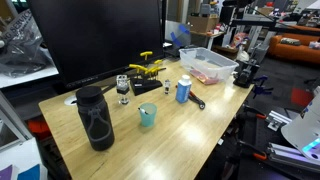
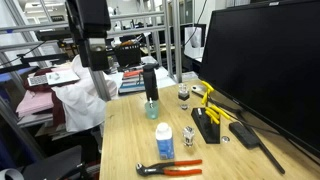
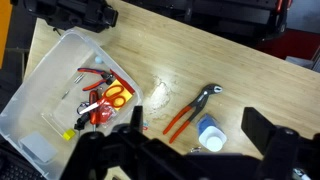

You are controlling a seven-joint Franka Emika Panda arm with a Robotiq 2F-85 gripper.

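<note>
Seen from above in the wrist view, my gripper stands open, its two dark fingers wide apart with nothing held between them. Below and between them on the wooden table lie red-handled pliers. Close by stands a small bottle with a white cap and blue body. In exterior view 2 the pliers lie in front of the upright bottle. A clear plastic bin sits at the table's far side; the wrist view shows red scissors and several other hand tools inside.
A tall black tumbler, a teal cup and a small glass jar stand on the table. A black holder with yellow-handled tools is in front of the large monitor. The near middle of the table is clear.
</note>
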